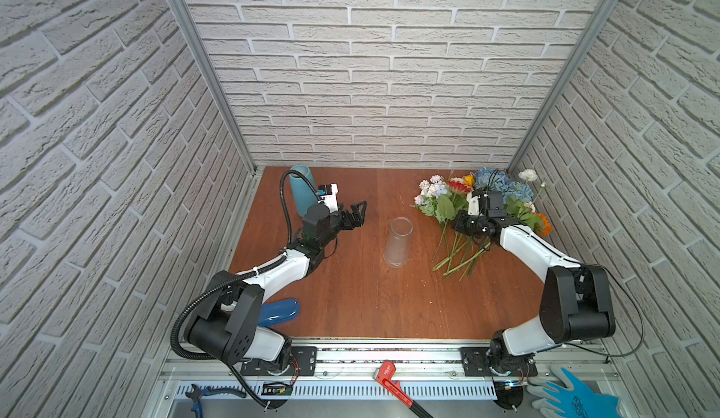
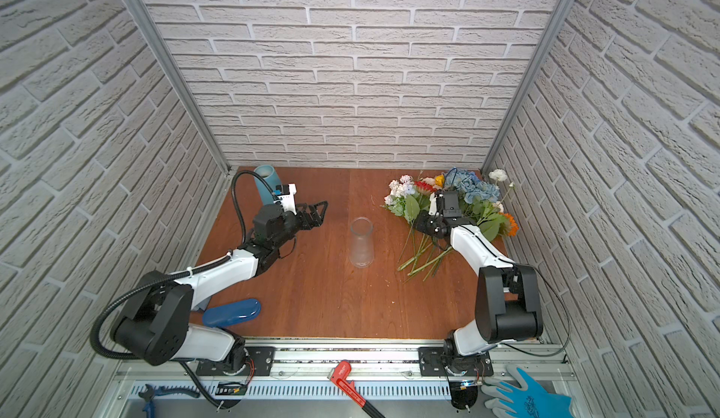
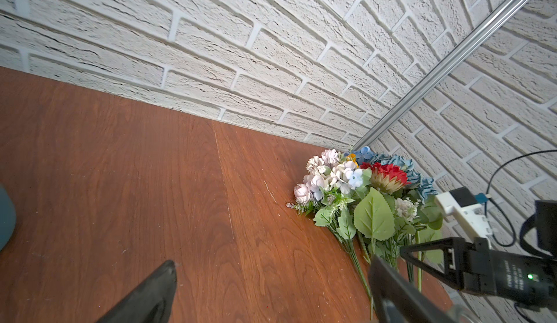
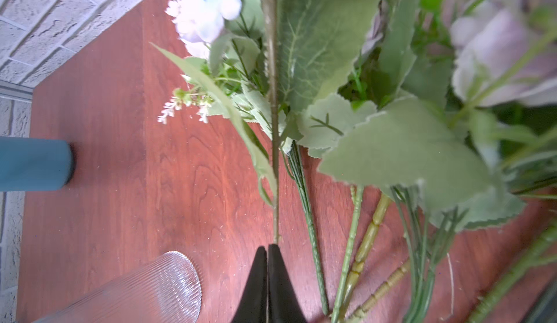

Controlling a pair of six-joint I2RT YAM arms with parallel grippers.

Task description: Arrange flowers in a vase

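Note:
A clear ribbed vase (image 1: 397, 243) stands empty at the middle of the table. The bunch of flowers (image 1: 441, 193) lies at the right, stems toward the front. Over those stems my right gripper is shut with nothing between its fingers. A thin brown-green stem (image 4: 275, 178), under the red flower (image 3: 387, 178), passes the fingertips and runs on behind the fingers. Whether it touches them I cannot tell. At the left, clear of the flowers, my left gripper (image 1: 363, 211) hangs open and empty, its fingers (image 3: 152, 288) wide apart.
A blue cylinder (image 1: 301, 191) stands at the back left, behind the left arm. A blue oblong case (image 2: 231, 312) lies at the front left. The table around the vase is bare. Leaves and blooms crowd the right gripper.

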